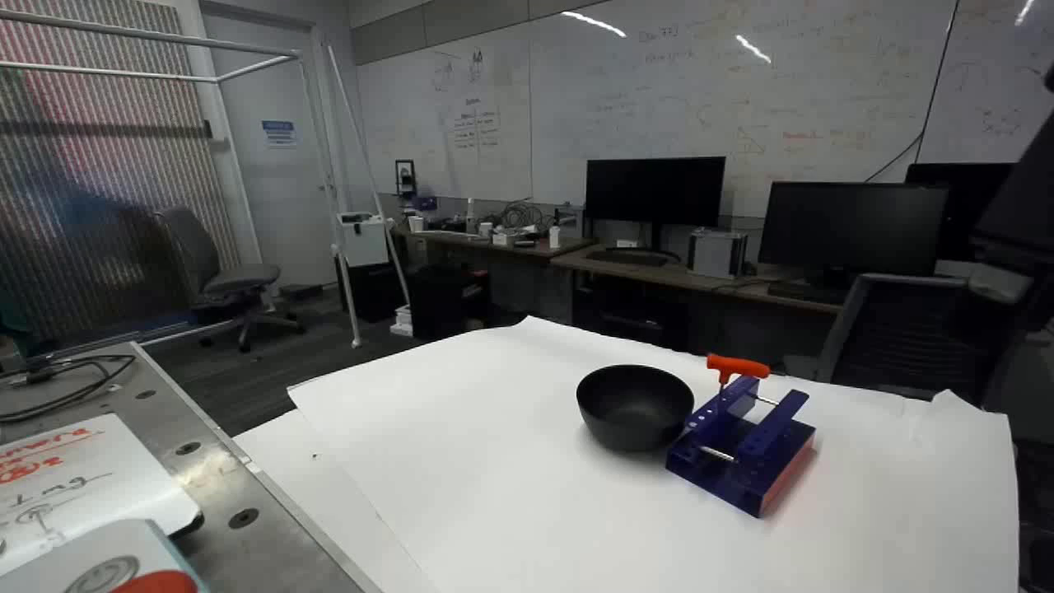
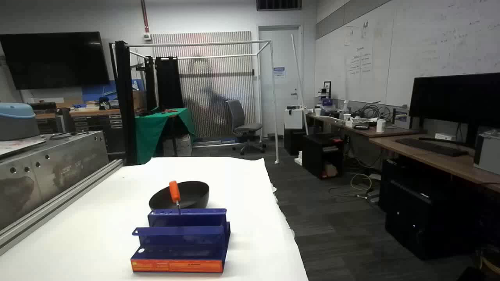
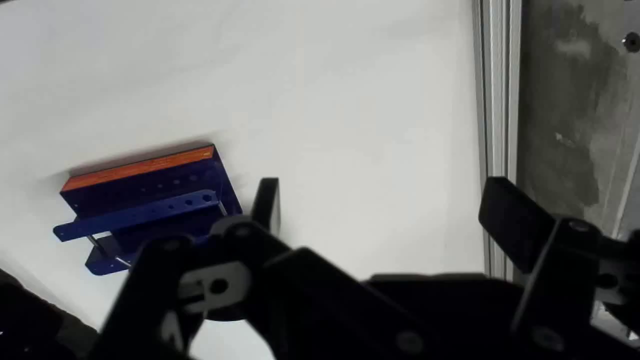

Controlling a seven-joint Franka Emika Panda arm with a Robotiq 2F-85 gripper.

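Note:
A dark blue metal rack [image 1: 751,459] stands on the white-covered table, and an orange-handled tool [image 1: 738,369] is upright in a hole of it. Right beside the rack sits a black bowl [image 1: 632,407]; whether the two touch I cannot tell. From the second exterior view, the bowl [image 2: 194,192] is behind the rack [image 2: 180,241], with the orange handle [image 2: 174,191] leaning in front of it. In the wrist view my gripper is wide open above bare table, its fingers apart and empty. The rack [image 3: 144,210] lies to its left; my gripper's body hides part of it.
White paper covers the table [image 1: 474,474], with much free room beside the bowl. A metal rail [image 3: 498,120] and a steel bench edge [image 2: 56,164] border one side. Desks with monitors [image 1: 655,189] stand behind, away from the table.

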